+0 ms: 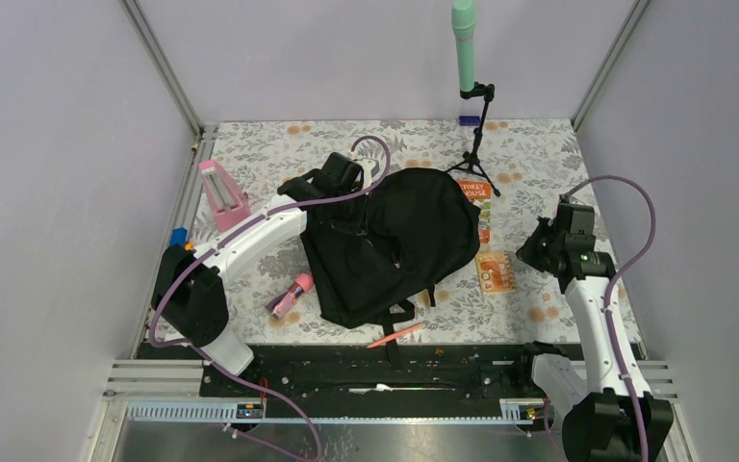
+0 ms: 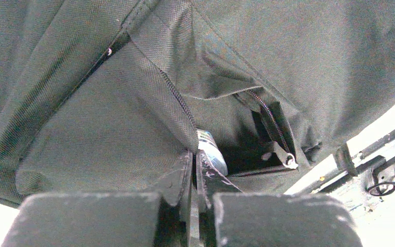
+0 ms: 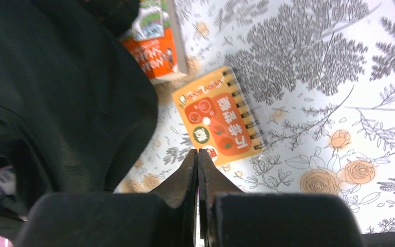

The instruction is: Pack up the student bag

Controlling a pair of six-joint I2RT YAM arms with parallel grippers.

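Observation:
A black backpack (image 1: 414, 221) lies open mid-table. Over its upper left, my left gripper is shut at a zipped fold; a silvery cylinder (image 2: 211, 153) shows inside the pocket. My right gripper is shut, raised right of the bag, above and beside an orange spiral notebook (image 3: 216, 118). A book (image 3: 154, 56) lies partly under the bag's edge. A pink bottle (image 1: 291, 296) and a salmon pen-like stick (image 1: 394, 335) lie near the front.
A pink caddy (image 1: 226, 197) and a blue object (image 1: 178, 236) sit at the left. A black tripod (image 1: 473, 154) stands at the back. The table's right part is mostly clear.

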